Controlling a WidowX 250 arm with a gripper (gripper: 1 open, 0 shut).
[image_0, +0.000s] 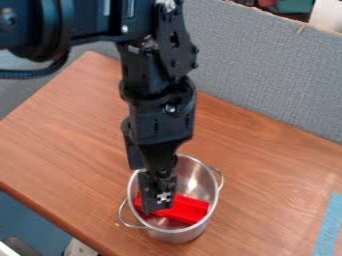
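Observation:
A steel pot (198, 225) with two side handles stands on the wooden table in the lower middle. A red flat-sided object (189, 209) lies inside it. The black arm hangs from the top, and its gripper (156, 198) reaches down into the pot over the red object, hiding part of it. The fingertips are dark and overlap the object, so whether they touch it is unclear.
The wooden table (67, 130) is bare to the left and right of the pot. A blue tape strip (329, 222) lies at the right. A grey padded barrier (267, 80) runs behind the table.

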